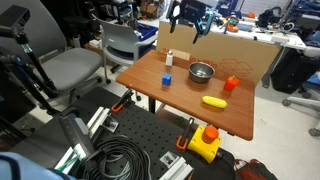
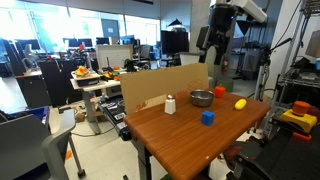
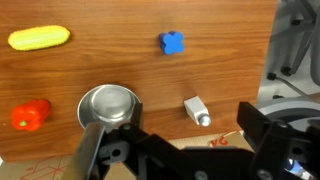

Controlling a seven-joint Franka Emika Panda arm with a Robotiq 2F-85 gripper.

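High above the wooden table point(image 1: 185, 98) hangs my gripper point(image 1: 189, 28), touching none of the objects. Its two dark fingers stand wide apart in the wrist view, with nothing between them. A metal bowl point(image 3: 109, 105) is toward the lower left there, and a red pepper-like object point(image 3: 30, 115) lies left of it. The yellow corn-like piece point(image 3: 39, 37) is at upper left. A small blue block point(image 3: 172, 43) sits near the top middle. Close by the right finger, but well below it, is a white bottle point(image 3: 198, 111).
A cardboard panel point(image 1: 235, 55) stands along the table's far edge. Beside the near edge is a yellow device with a red button point(image 1: 210, 132). Grey chairs point(image 1: 124, 42) stand on the left. Bare wood lies between the blue block and the yellow piece.
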